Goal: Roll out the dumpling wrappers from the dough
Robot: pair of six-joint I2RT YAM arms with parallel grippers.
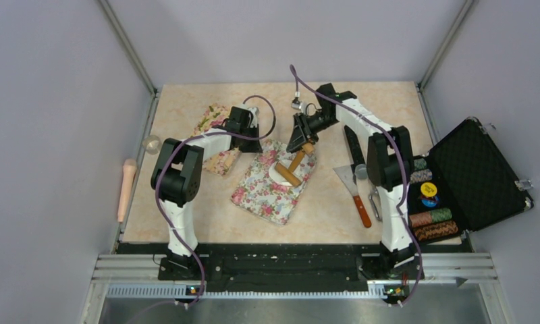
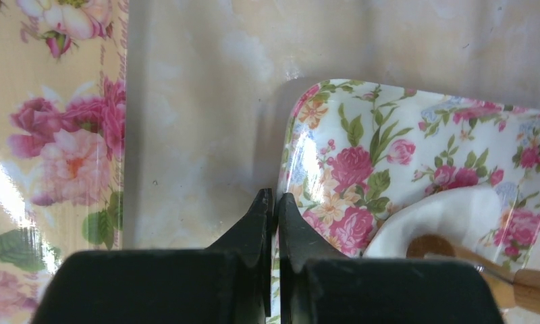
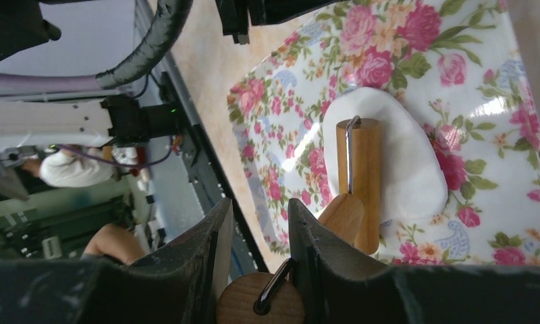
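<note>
The white floral board [image 1: 264, 196] carries a flattened round of white dough [image 3: 409, 169]. A wooden roller [image 3: 367, 175] lies across the dough, joined by a metal rod to its handle. My right gripper is shut on the wooden handle [image 3: 260, 300], above the board. My left gripper is shut at the board's upper-left edge; whether the rim is between its fingertips is hard to tell.
A second floral board [image 2: 58, 169] lies to the left. A scraper [image 1: 348, 185], a dark strip and small tools lie right of the board, beside an open case [image 1: 480, 175]. The table's front is clear.
</note>
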